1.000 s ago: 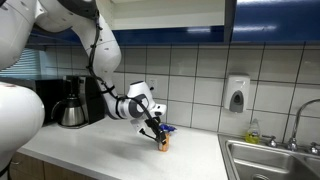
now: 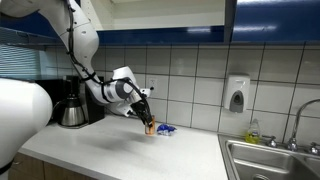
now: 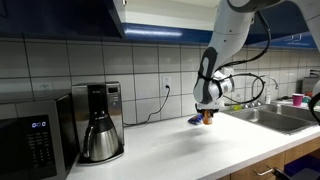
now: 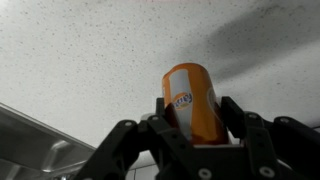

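An orange container (image 4: 190, 105) with a small label fills the middle of the wrist view, between the dark fingers of my gripper. The fingers are shut on it. In exterior view 1 the same orange container shows as a small patch (image 2: 150, 128) under the arm, near the back of the white counter. Exterior view 2 has it at the gripper's tip (image 3: 208, 117), close to a blue item (image 3: 195, 120). Whether its base touches the counter is hard to tell.
To the right of the gripper in exterior view 1 lies the blue item (image 2: 166, 129) by the tiled wall. A sink (image 2: 265, 160) with a faucet is at the right. A coffee maker (image 3: 100, 120) and microwave (image 3: 35, 138) stand along the counter. The counter's front (image 2: 110, 155) is clear.
In exterior view 1 the arm and the orange container have moved left and somewhat upward in the picture, uncovering more of the blue item. My gripper stays around the container.
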